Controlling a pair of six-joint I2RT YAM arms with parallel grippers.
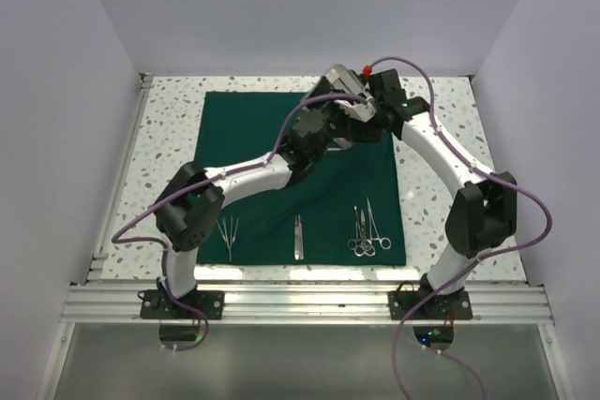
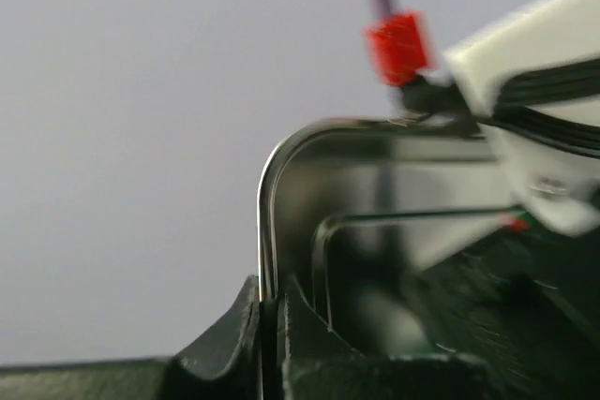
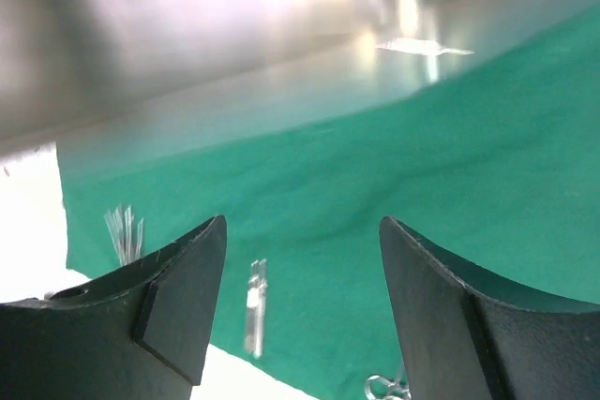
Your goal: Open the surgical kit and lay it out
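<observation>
A shiny steel tray (image 2: 323, 175) is held up off the table, its rim between the fingertips of my left gripper, which is shut on it. In the right wrist view the same tray (image 3: 234, 53) spans the top, blurred and close. My right gripper stands open below it, only background showing between its fingers. From above, both grippers crowd around the tray (image 1: 342, 72) over the back of the green cloth (image 1: 347, 199). Instruments lie on that cloth: tweezers (image 1: 228, 236) at front left, slim handles (image 1: 298, 238) mid-front, and scissor-like clamps (image 1: 362, 241) at front right.
Speckled table (image 1: 450, 124) shows bare on both sides of the cloth. Grey walls enclose the back and sides. Open cloth lies between the instruments and the arms. Purple cables (image 1: 511, 192) trail along both arms.
</observation>
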